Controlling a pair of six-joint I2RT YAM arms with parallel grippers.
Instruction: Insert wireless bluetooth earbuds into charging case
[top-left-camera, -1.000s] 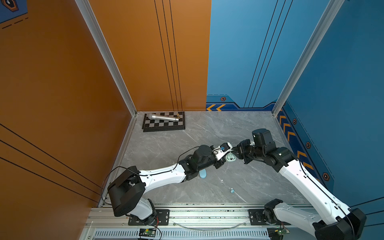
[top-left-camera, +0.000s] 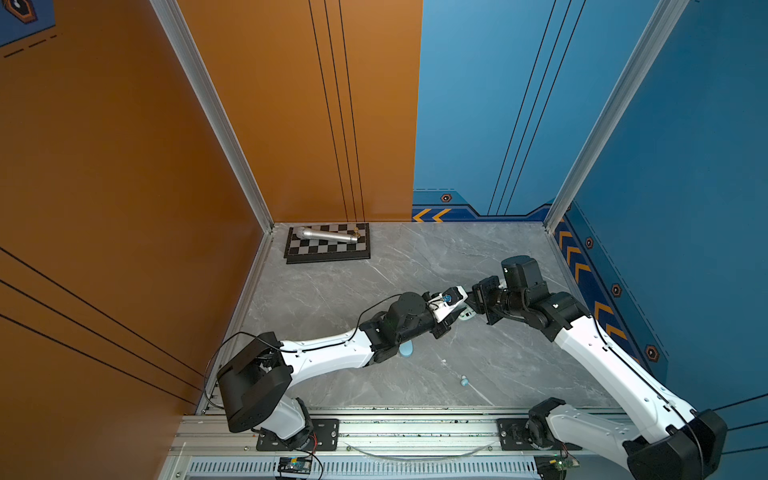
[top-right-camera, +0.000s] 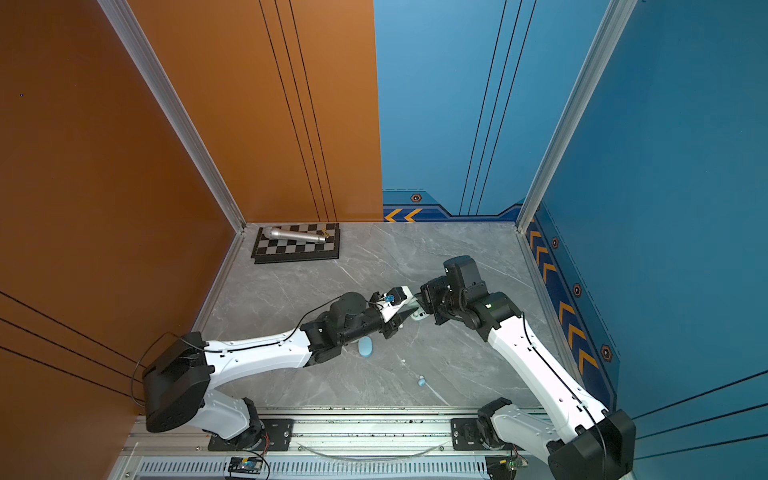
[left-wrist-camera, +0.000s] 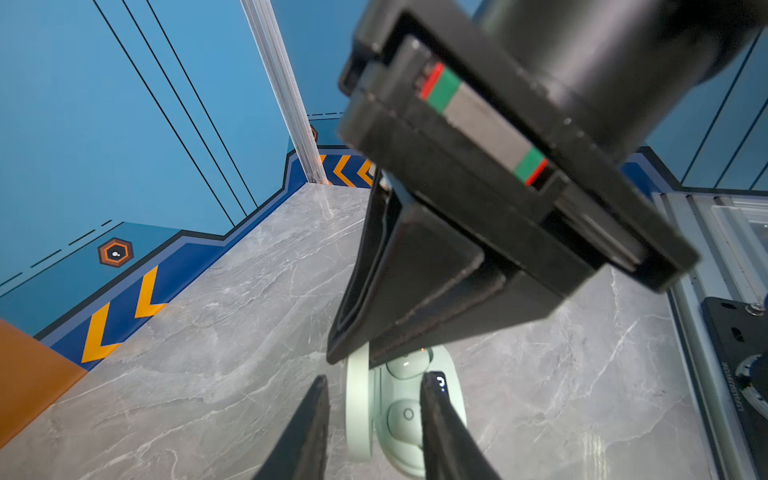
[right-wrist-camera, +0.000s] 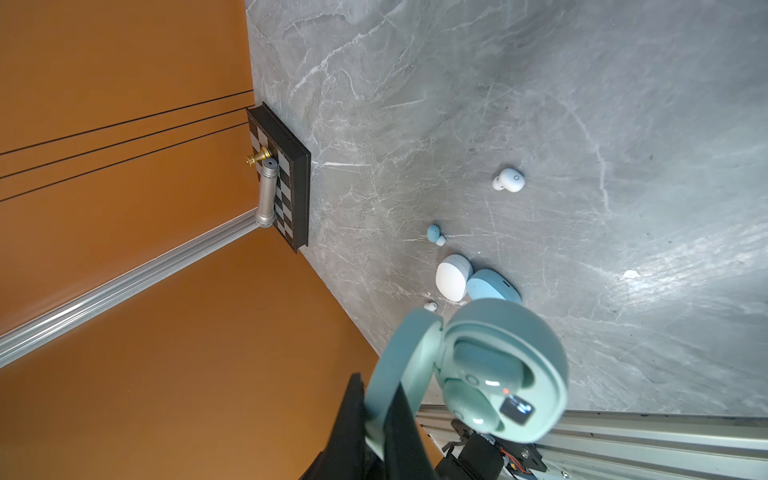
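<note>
A pale green charging case (right-wrist-camera: 548, 376), its lid (right-wrist-camera: 397, 345) raised, hangs from my right gripper, which is shut on the lid. Inside the case in the right wrist view sit two green earbuds, one earbud (right-wrist-camera: 488, 366) above the other earbud (right-wrist-camera: 470, 404). My left gripper stands open facing the case, with the lid edge and the case body (left-wrist-camera: 448, 384) showing between its fingers. I cannot tell whether they touch. In the top left view both grippers meet at the case (top-left-camera: 467, 314), which is partly hidden.
A blue case (right-wrist-camera: 493, 285) and a white case lie on the grey table. Loose around them are a blue earbud (right-wrist-camera: 433, 233) and a white earbud (right-wrist-camera: 509, 180). A chessboard (top-left-camera: 328, 252) bearing a silver cylinder (top-left-camera: 324, 235) stands at the far left.
My left gripper has shifted slightly to the right, and the green case slightly toward the back. Less of the case shows in the top left view. The right arm has moved very little.
</note>
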